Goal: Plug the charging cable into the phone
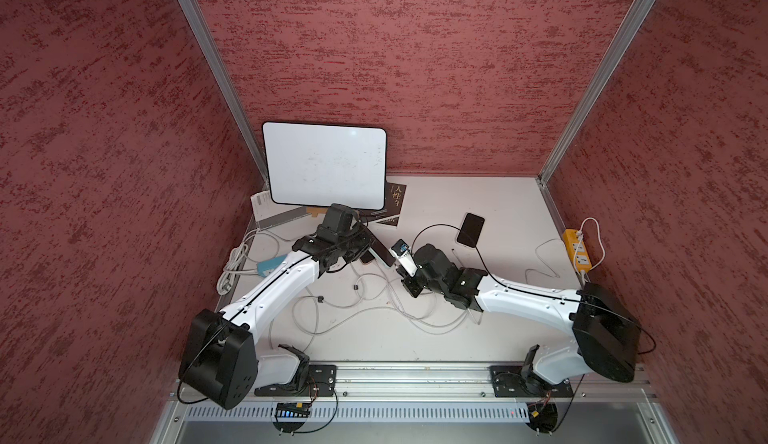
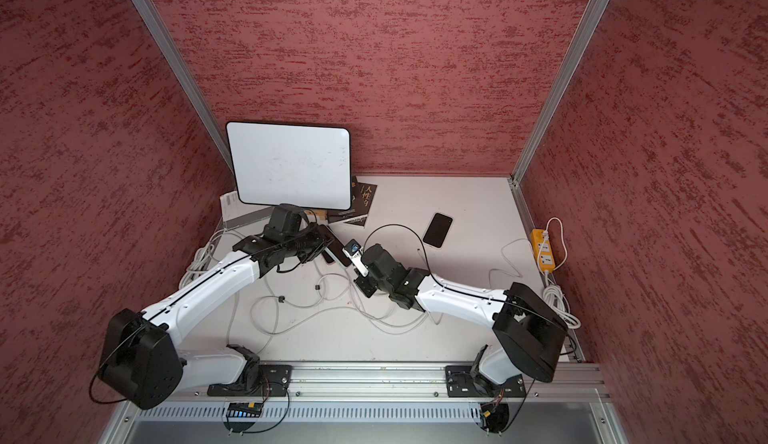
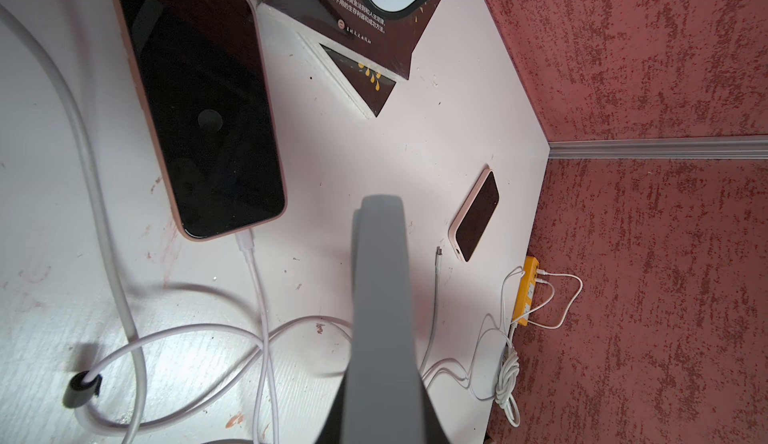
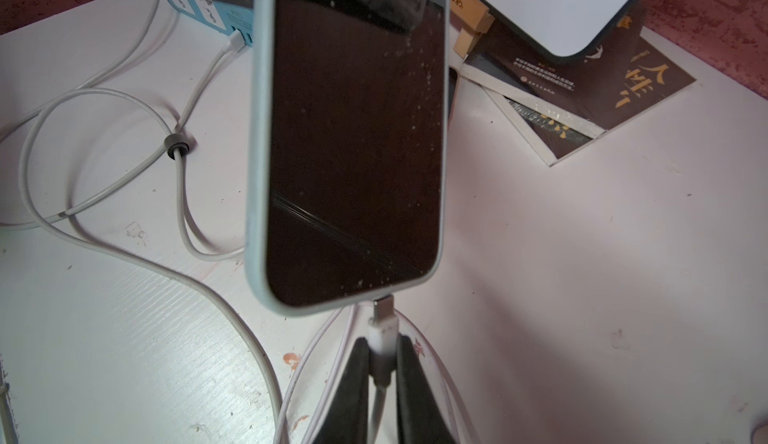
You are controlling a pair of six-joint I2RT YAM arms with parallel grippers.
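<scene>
In the right wrist view a light-cased phone (image 4: 356,139) hangs above the table, dark screen showing and lower edge down. My left gripper is shut on this phone, which appears edge-on as a grey bar in the left wrist view. Below it, my right gripper is shut on the white charging plug (image 4: 382,338). The plug's metal tip (image 4: 384,308) points up at the phone's bottom edge and overlaps it in the view, right of the edge's middle. Most of the metal shows; whether any of it sits in the port I cannot tell.
A second phone (image 3: 200,107) with a white cable (image 3: 254,272) at its lower end lies beneath. Another phone (image 1: 470,230) rests to the right. Books (image 4: 576,83) and a whiteboard (image 1: 324,163) stand behind. Loose cables cross the table; a yellow power strip (image 1: 576,250) is at right.
</scene>
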